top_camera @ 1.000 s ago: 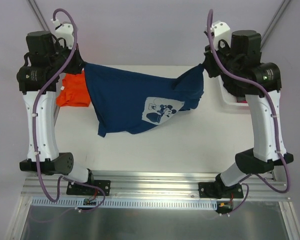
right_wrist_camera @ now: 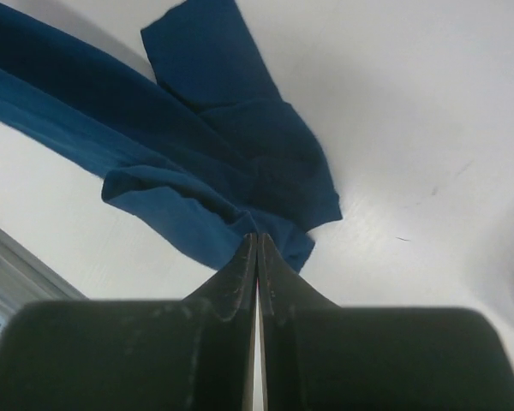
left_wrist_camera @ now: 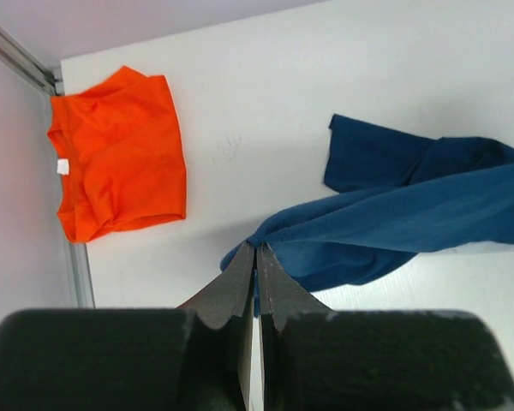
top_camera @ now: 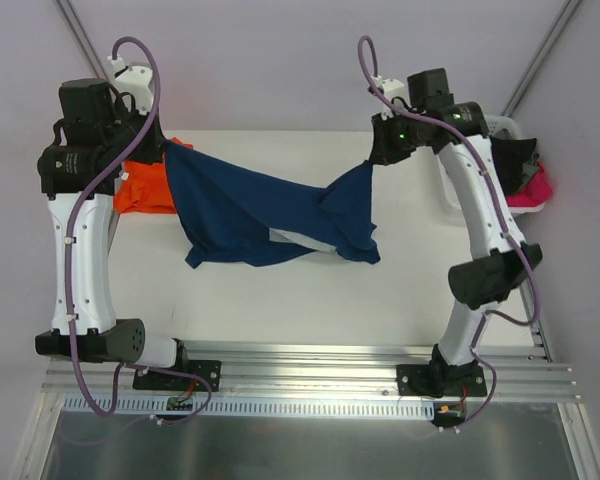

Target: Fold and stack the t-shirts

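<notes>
A dark blue t-shirt [top_camera: 270, 205] hangs between my two grippers, its lower part lying on the white table and a strip of its white print showing. My left gripper [top_camera: 163, 147] is shut on the shirt's upper left end; in the left wrist view the blue cloth [left_wrist_camera: 385, 218] runs right from the fingertips. At the other end, my right gripper [top_camera: 373, 158] is shut on a pinch of the shirt. In the right wrist view the bunched fabric [right_wrist_camera: 231, 163] meets its fingertips and stretches to the upper left. An orange shirt [left_wrist_camera: 124, 154], folded, lies at the table's left.
A white bin [top_camera: 446, 195] with dark and pink cloth [top_camera: 535, 190] stands at the right edge. The front of the white table [top_camera: 330, 310] is clear.
The right gripper has moved left, closer to the left one. The blue shirt is now slacker and sags, with its print mostly folded out of sight. The left gripper has barely moved.
</notes>
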